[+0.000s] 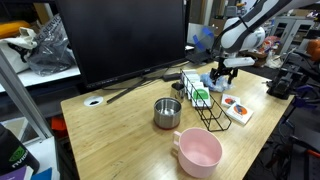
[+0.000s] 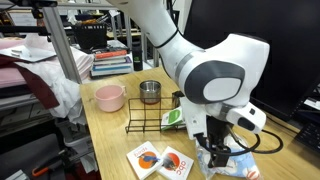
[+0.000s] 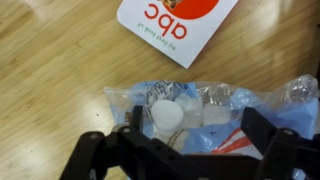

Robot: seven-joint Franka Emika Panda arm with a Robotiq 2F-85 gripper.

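Note:
A crumpled clear and blue plastic bag [image 3: 215, 120] lies on the wooden table, with a round white thing [image 3: 168, 114] showing through it. In exterior view 2, part of the bag [image 2: 238, 166] appears beneath the arm. My gripper is directly over it, its black fingers [image 3: 108, 153] spread apart on either side. Nothing is visibly clamped between them. From these views I cannot tell whether the fingertips touch the plastic.
Beside the bag lies a white abc booklet [image 3: 185, 18]. A black wire rack [image 1: 210, 112] holds white and green items. Farther along stand a metal pot [image 1: 167, 113] and a pink tub [image 1: 198, 152]. A large black screen [image 1: 133, 40] borders the table, whose near-left area is clear.

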